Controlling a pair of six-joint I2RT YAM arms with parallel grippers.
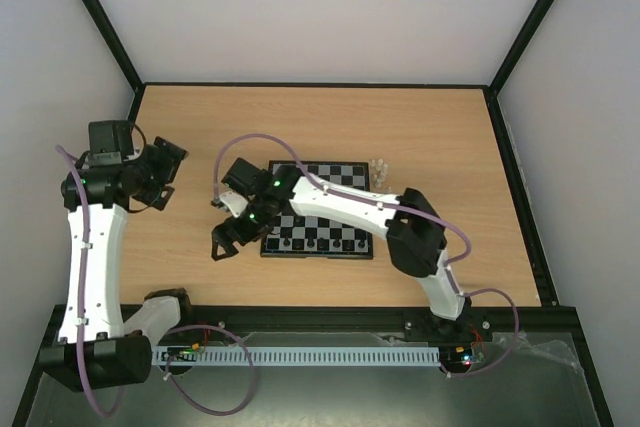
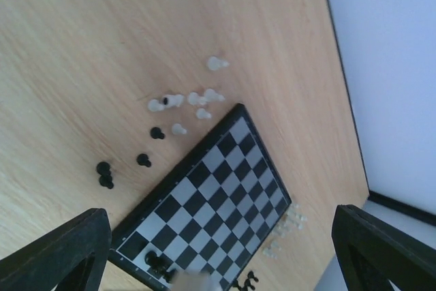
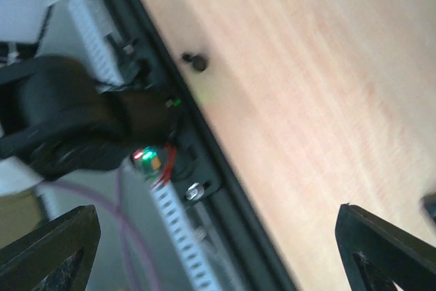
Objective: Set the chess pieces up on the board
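The black-and-white chessboard [image 1: 335, 255] lies mid-table, partly covered by my right arm. Several black pieces [image 1: 310, 244] stand along its near side. Beyond the board's left edge, in the left wrist view, are loose white pieces [image 2: 196, 99] and black pieces [image 2: 144, 160]. More white pieces [image 1: 378, 172] sit right of the board. My left gripper [image 1: 172, 175] hangs over the table's left side, fingers apart and empty. Left of the board, my right gripper [image 1: 226, 229] is open with nothing between its fingers; the right wrist view has one black piece [image 3: 196, 61] ahead of it.
Bare wood [image 1: 300, 117] fills the back of the table. The dark front rail [image 1: 300, 317] runs along the near edge, and side walls rise at left and right. My right arm [image 1: 345, 205] crosses above the board, hiding part of the loose pieces' area from the top view.
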